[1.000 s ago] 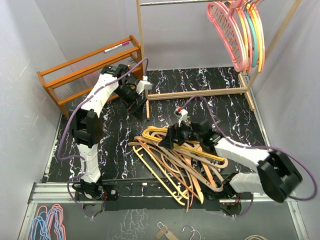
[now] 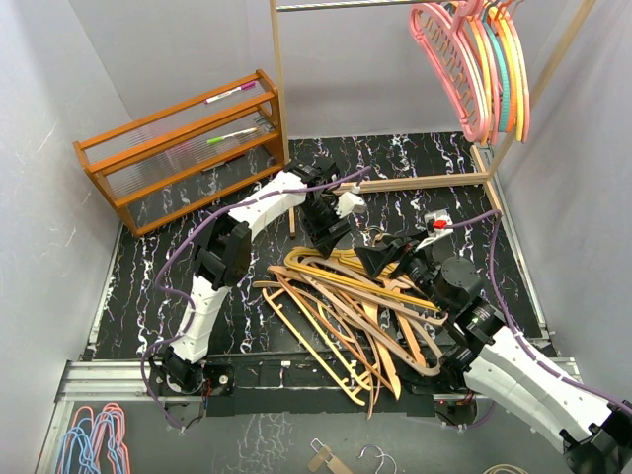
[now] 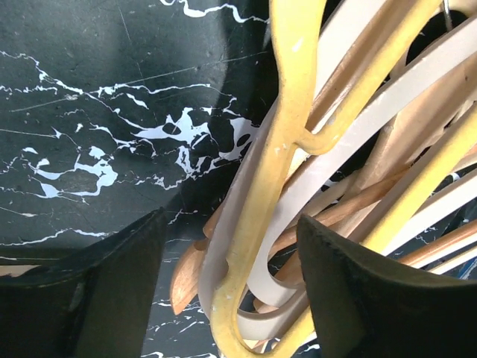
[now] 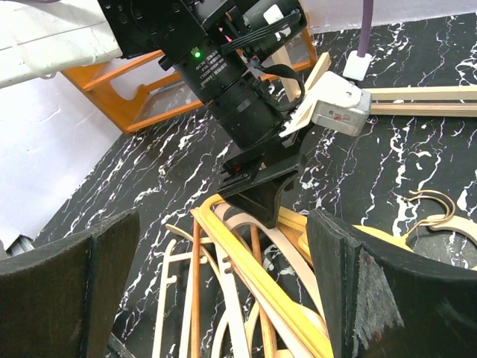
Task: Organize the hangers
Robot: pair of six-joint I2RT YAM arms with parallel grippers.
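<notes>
A heap of yellow, beige and wooden hangers (image 2: 355, 306) lies on the black marble floor at centre front. My left gripper (image 2: 326, 237) is over the heap's upper left end; in its wrist view a yellow hanger (image 3: 253, 209) passes between the parted fingers, which are open around it. My right gripper (image 2: 385, 252) is open above the right part of the heap, with hangers visible between its fingers in the right wrist view. Pink, yellow and teal hangers (image 2: 444, 59) hang from the rail at the upper right.
A wooden shelf (image 2: 178, 133) with pens stands at the back left. The rack's wooden base (image 2: 425, 183) crosses the back of the floor. Blue and pink hangers (image 2: 89, 439) lie outside at the lower left. The floor left of the heap is otherwise clear.
My left gripper has moved right and toward the front, from near the shelf to the heap. My right arm has moved to the right.
</notes>
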